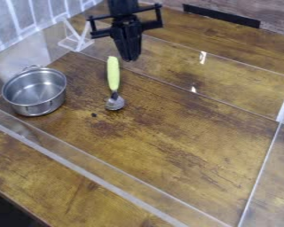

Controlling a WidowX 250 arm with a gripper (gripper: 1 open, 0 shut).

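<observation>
My black gripper (130,44) hangs at the top middle of the camera view, above and behind a spoon with a pale yellow-green handle (113,73) and metal head (114,103). The spoon lies on the wooden table, handle toward the back. The gripper looks shut, and I see nothing held in it, though its tips are small and dark. A steel pot (35,91) stands to the left of the spoon.
The wooden table (192,151) is clear across the middle, right and front. Clear panels or strips run along its edges. A white barred rail (26,22) stands at the back left, and a dark slot (222,14) at the back right.
</observation>
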